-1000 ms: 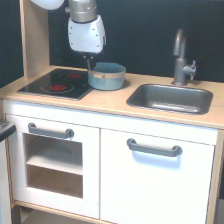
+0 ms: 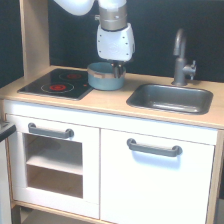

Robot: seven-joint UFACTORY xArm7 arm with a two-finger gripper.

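A blue-grey pot (image 2: 101, 80) stands upright on the wooden counter, between the stove and the sink. My white gripper (image 2: 118, 71) comes down from above over the pot's right part. Its dark fingers are small and blurred against the pot's rim. Whether they touch the rim, or have anything between them, I cannot tell. The inside of the pot is too small to make out.
Left of the pot lies a black stove top (image 2: 57, 84) with red ring marks. To the right are an empty sink (image 2: 170, 98) and a grey faucet (image 2: 180, 58). Below are an open shelf (image 2: 55, 157) and a white cabinet door (image 2: 150, 185).
My gripper has moved right and slightly down, from the pot's left side to its right part. The pot has not visibly moved.
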